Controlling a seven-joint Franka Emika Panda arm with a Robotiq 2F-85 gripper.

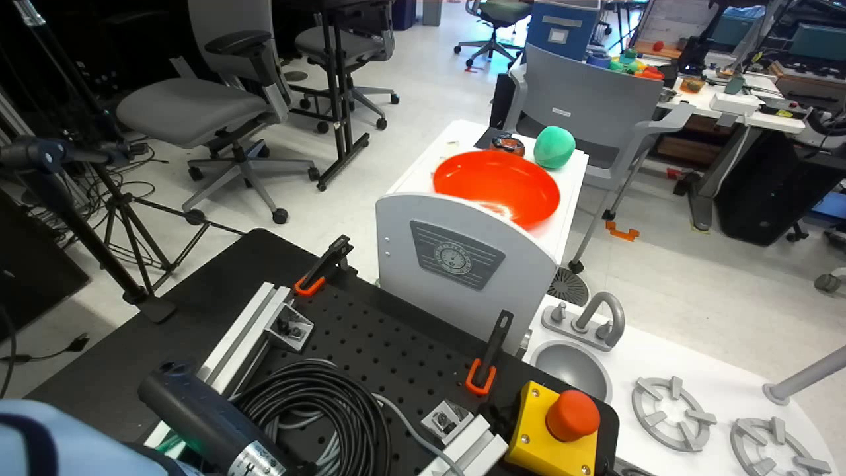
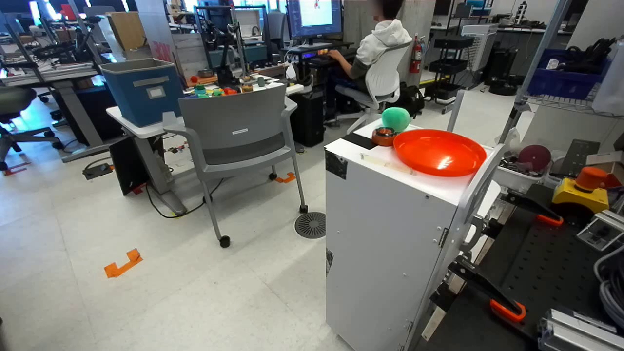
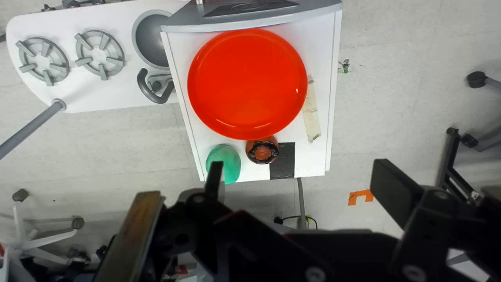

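A wide orange-red plate lies on the white cabinet top. Close to its edge sits a small brown, doughnut-like object with a dark patterned ring. Beside that, at the cabinet's corner, is a rounded green object, also visible as a green shape from the other side. My gripper stands open in the wrist view, its two fingers wide apart and nothing between them. The left fingertip overlaps the green object in that view; no contact can be made out. Neither exterior view shows the gripper.
A grey curved panel rises along one cabinet edge. Next to it are a toy sink and burner rings. A yellow emergency-stop box and clamps stand on the black table. A grey chair is near the cabinet.
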